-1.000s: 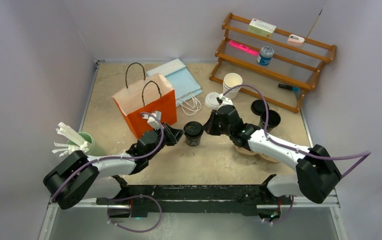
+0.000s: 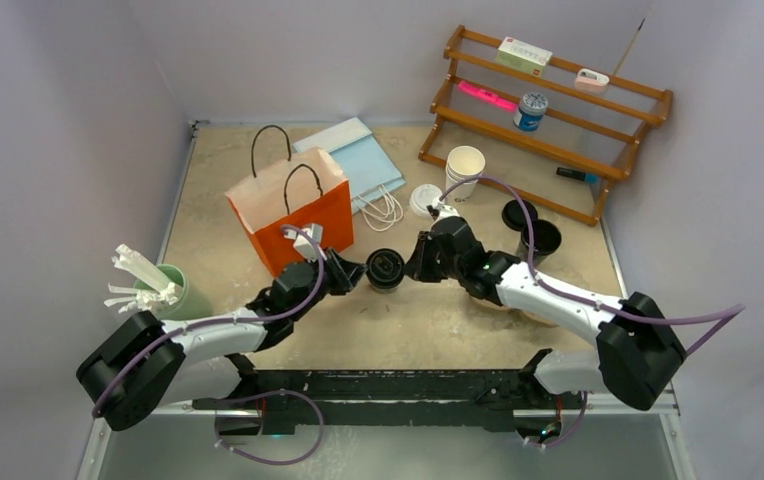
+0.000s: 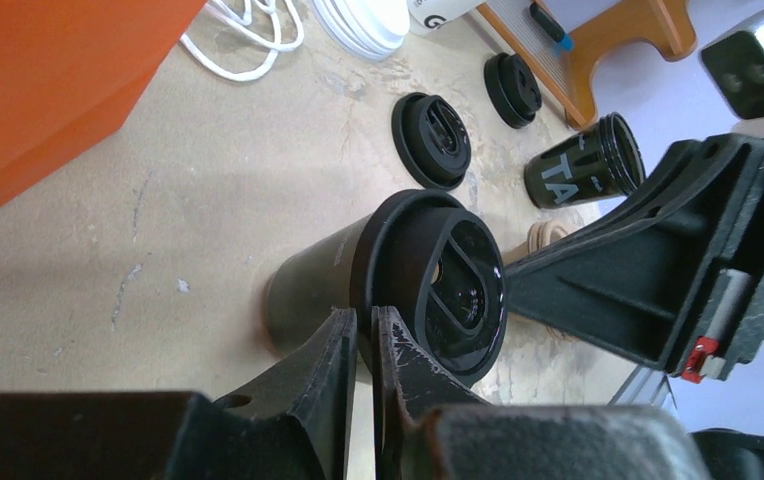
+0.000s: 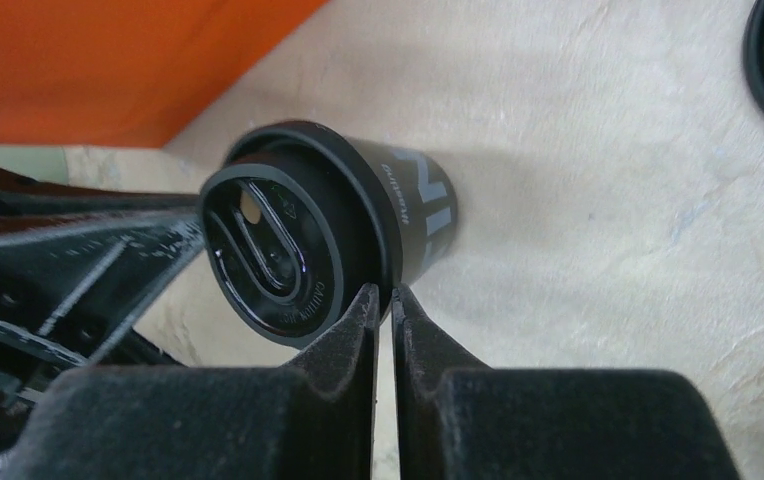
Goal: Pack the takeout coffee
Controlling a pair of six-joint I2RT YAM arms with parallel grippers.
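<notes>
A dark coffee cup with a black lid [image 2: 385, 266] stands between my grippers in the middle of the table; the lid [image 3: 458, 290] fills the left wrist view's centre. My left gripper [image 2: 362, 269] touches the lid's rim from the left, its fingertips closed together; whether the rim is pinched between them is hard to see. My right gripper [image 2: 410, 268] meets the lid from the other side, shut, its fingertips at the rim in the right wrist view. An orange paper bag [image 2: 308, 235] stands behind my left gripper.
Spare black lids [image 3: 433, 140], a dark cup [image 3: 568, 175], white cups [image 2: 465, 170] and white lids [image 2: 426, 199] lie at the right and back, below a wooden rack [image 2: 558, 150]. Blue bags [image 2: 368, 165] lie behind the orange bag. A green container [image 2: 186, 295] with wrapped items stands left; the front middle is clear.
Both grippers and the cup's lid have shifted slightly to the front in the top view, with the grippers still at either side of the lid.
</notes>
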